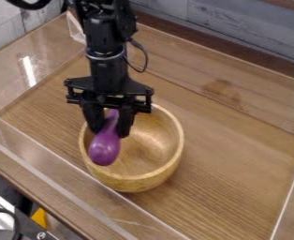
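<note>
A black gripper (pixel 109 117) hangs over a yellow bowl (pixel 154 159) in the middle of the camera view, with a purple eggplant-like object (pixel 105 148) held upright between its fingers. The object is inside or just over the bowl's left part; whether it touches the bowl cannot be told.
The wooden table (pixel 225 131) is clear to the right and behind. A pale strip with a raised clear edge runs along the left. A yellow item and a black cable lie at the lower left.
</note>
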